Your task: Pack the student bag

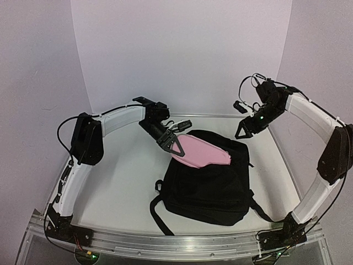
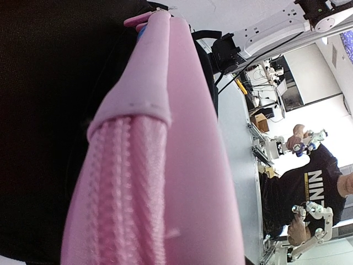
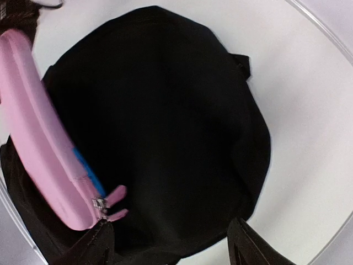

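A pink zippered case [image 1: 201, 152] lies at a slant over the upper part of the black student bag [image 1: 207, 190]. At the case's left end, my left gripper [image 1: 177, 148] is shut on it. Pink material [image 2: 193, 143] fills the middle of the left wrist view, where those fingers do not show. Beyond the bag's upper right edge, my right gripper [image 1: 243, 131] stands open and empty. Its two fingers are wide apart at the bottom of the right wrist view, with the case's zipper-pull end [image 3: 80, 212] near the left one. How far the case sits inside the bag cannot be told.
Shoulder straps [image 1: 159, 215] spread from the bag's lower sides. White table [image 1: 118, 182] is bare to the left, with a narrower clear strip on the right. Walls rise at the back and both sides, and a metal rail [image 1: 176, 243] runs along the front.
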